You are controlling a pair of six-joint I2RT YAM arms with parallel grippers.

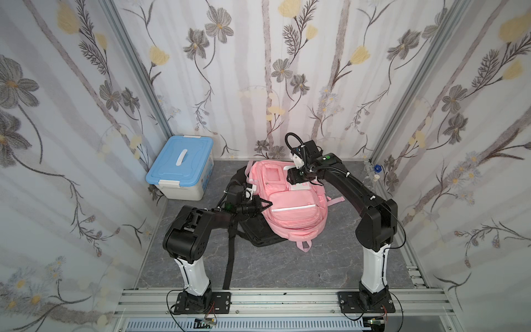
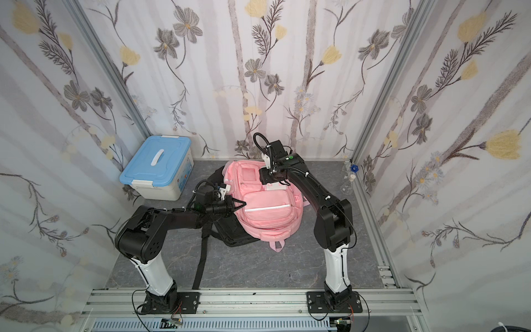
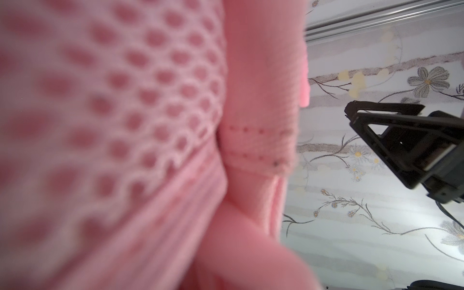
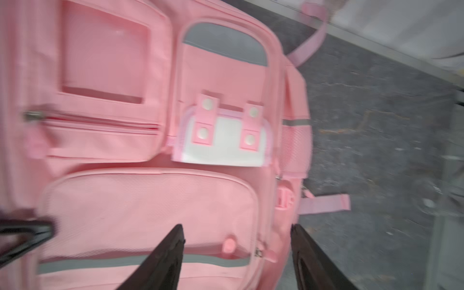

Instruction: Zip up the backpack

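Observation:
The pink backpack [image 1: 296, 199] lies front side up on the floor, its top handle [image 1: 303, 245] toward the arms. My left gripper [image 1: 267, 205] is at its left side, shut on the pink fabric there; pink mesh and cloth [image 3: 145, 96] fill much of the left wrist view and hide the grip itself. Above the upper part of the pack is my right gripper, its fingers [image 4: 164, 261] apart with no fabric held between them. A small pink zipper pull [image 4: 229, 245] and a metal slider [image 4: 260, 247] show near the front pocket's right edge.
A black bag with a long strap spreads out from under the pack's left side. A blue-lidded box [image 1: 179, 163] stands at the back left. Clear bottles [image 2: 349, 171] stand by the right wall. Floor is free in front and to the right.

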